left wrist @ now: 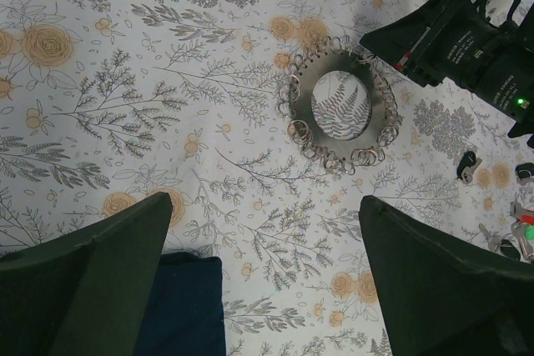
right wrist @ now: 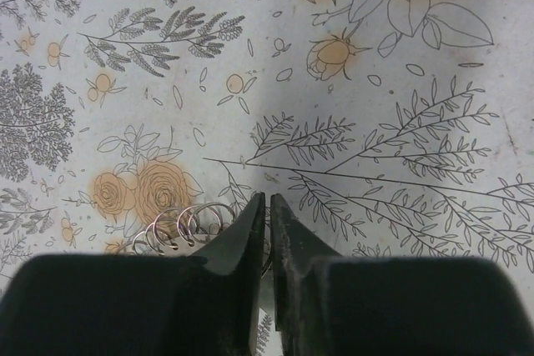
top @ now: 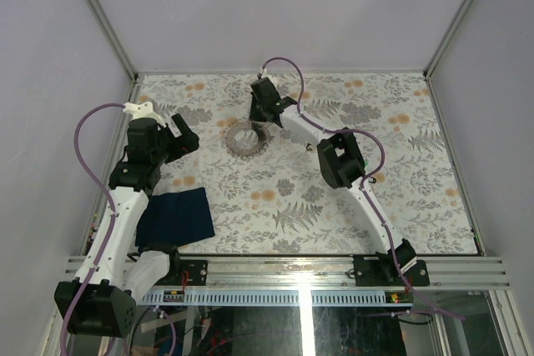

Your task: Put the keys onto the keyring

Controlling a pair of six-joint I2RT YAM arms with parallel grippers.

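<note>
A flat metal disc hung round its edge with small split rings lies on the patterned cloth. My right gripper reaches down at the disc's far edge. Its two fingertips are very close together, only a narrow gap between them. Rings sit right beside and partly behind these fingers; whether one is pinched cannot be made out. Open and empty, my left gripper hangs over bare cloth to the disc's left. Small dark-headed objects, probably keys, lie toward the right.
A dark blue folded cloth lies at the front left. More small items, one with red and green parts, lie at the right edge of the left wrist view. Open room stretches in front of the disc.
</note>
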